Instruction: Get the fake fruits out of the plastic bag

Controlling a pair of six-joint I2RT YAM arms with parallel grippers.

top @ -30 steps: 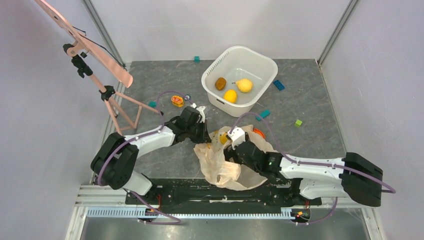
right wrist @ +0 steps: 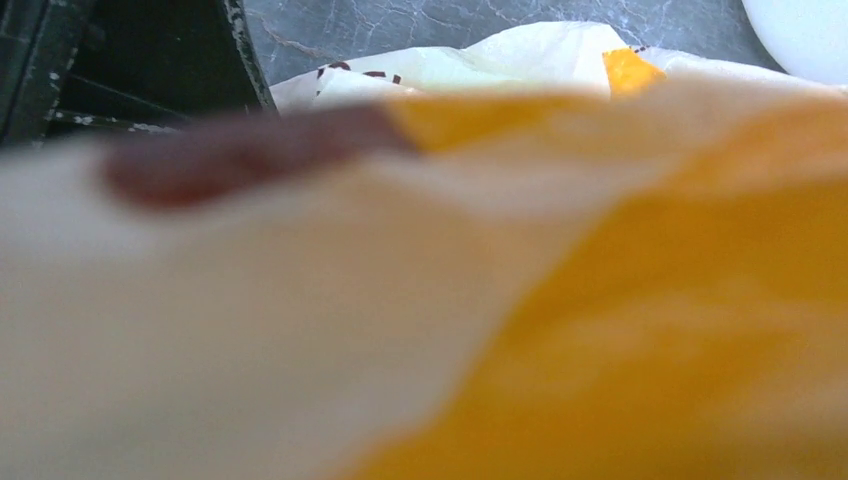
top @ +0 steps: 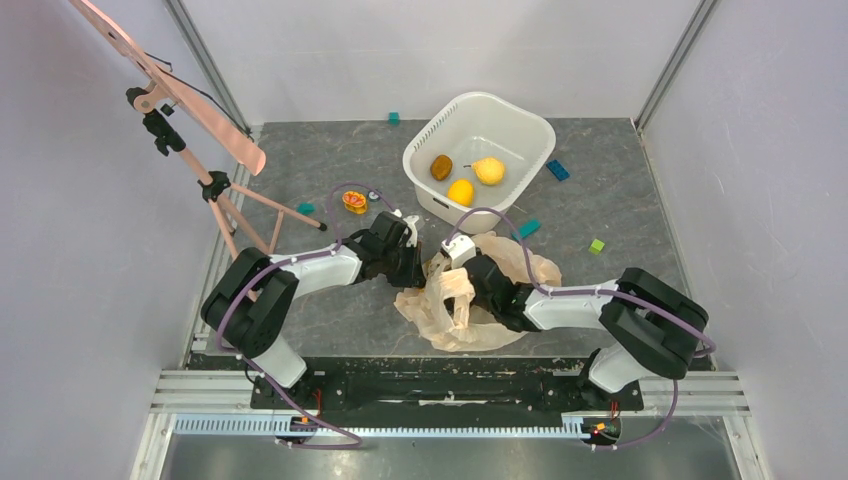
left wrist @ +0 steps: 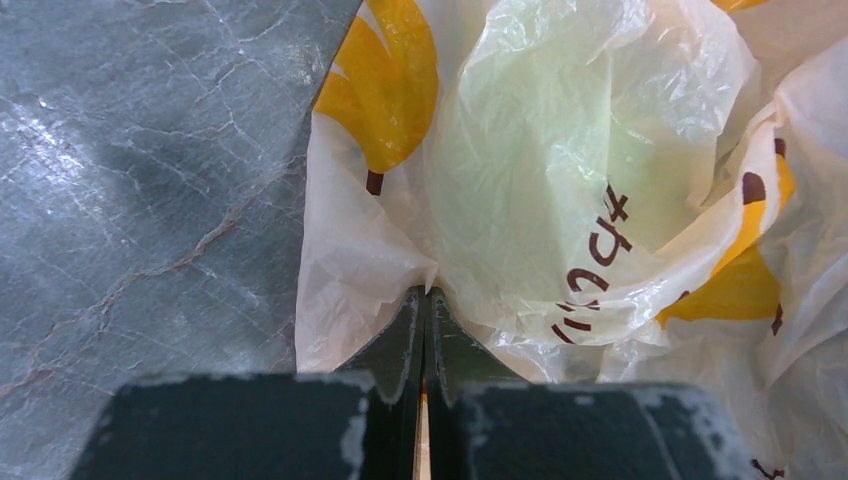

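Note:
The thin plastic bag (top: 430, 318), pale with yellow and brown print, lies crumpled at the table's front middle. In the left wrist view, my left gripper is shut on the bag's film, whose creases gather at the tips. A pale green tint shows through the bag (left wrist: 570, 150) there. My right gripper (top: 462, 286) is in among the folds from the right. Film blurs most of the right wrist view, leaving neither right finger (right wrist: 160, 60) in sight, so the gripper's opening is hidden. No fruit shows clearly inside the bag.
A white basket (top: 424, 134) behind the bag holds a brown fruit (top: 441, 167), a yellow pear (top: 488, 170) and an orange-yellow fruit (top: 461, 192). Small blocks and a toy (top: 355, 202) lie around it. A pink stand (top: 228, 200) is at left.
My right arm has shifted left toward the left gripper, bunching bag film over its fingers. The left gripper moved slightly right. Orange and yellow patches visible in the bag earlier are now covered.

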